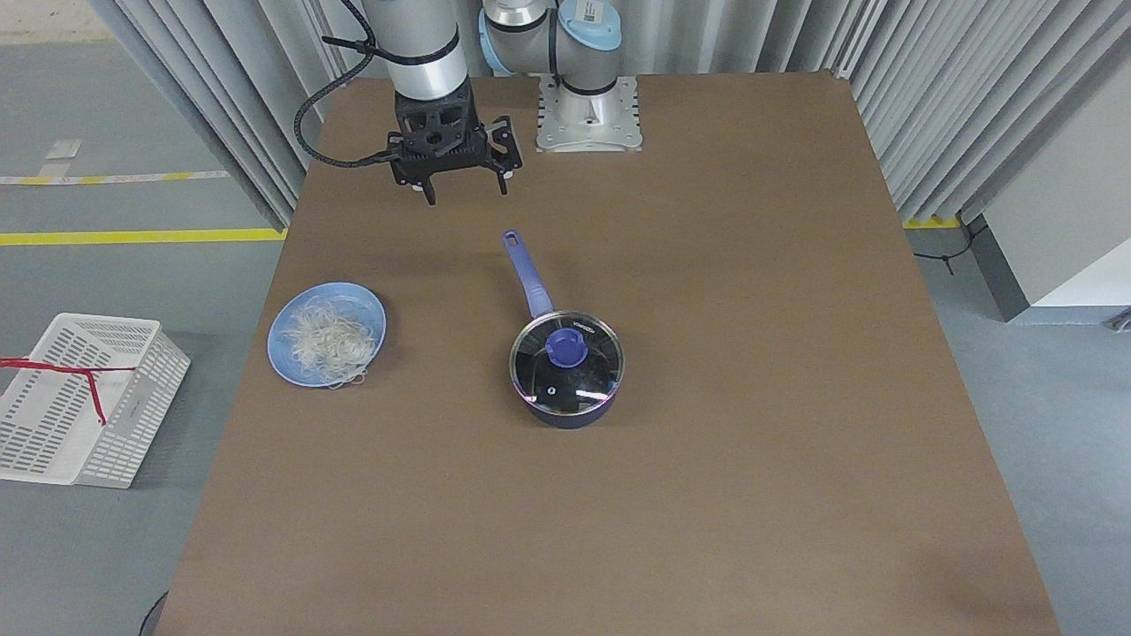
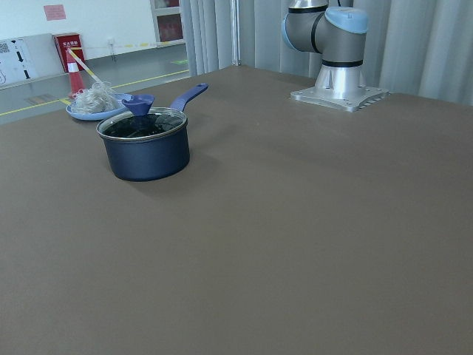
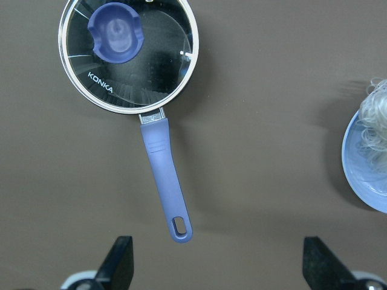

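A blue saucepan [image 2: 148, 155] with a glass lid [image 1: 541, 371] and blue knob [image 3: 115, 33] sits mid-table, its handle [image 3: 163, 169] pointing toward the arm's side. A light blue plate [image 1: 292, 361] of tangled white strands [image 1: 330, 337] lies beside it, left in the front view. My gripper [image 1: 466, 193] is above the far part of the table, apart from both. In the wrist view its fingertips [image 3: 124, 248] are wide open below the handle's end, nothing between them.
The brown table [image 1: 742, 445] is clear on the right and near side. The robot's mounting plate [image 1: 588, 132] is at the back. A white slotted basket [image 1: 127, 424] stands on the floor left of the table.
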